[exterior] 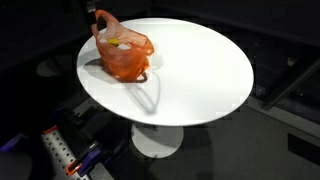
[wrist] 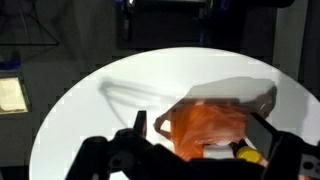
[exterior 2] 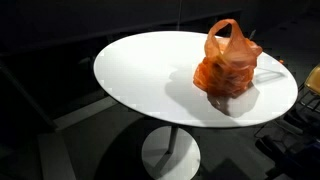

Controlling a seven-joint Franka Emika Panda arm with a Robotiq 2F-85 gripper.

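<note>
An orange plastic bag (exterior: pixel 125 62) stands on the white oval table (exterior: pixel 200 70), towards its left side in exterior view 1. One handle loop stands up above it, clearest on the bag (exterior 2: pixel 228 75) in exterior view 2. Something yellow (exterior: pixel 114 41) shows at the bag's mouth; its other contents are hard to make out. In the wrist view my gripper is open, its dark fingers wide apart, with the orange bag (wrist: pixel 205 125) seen from above between and beyond them. How high the fingers are over the bag, I cannot tell.
Most of the table top (exterior 2: pixel 150 75) is bare and white. It stands on a single round foot (exterior: pixel 157 140). The floor around is dark, with a pale square object (wrist: pixel 12 95) at the left of the wrist view.
</note>
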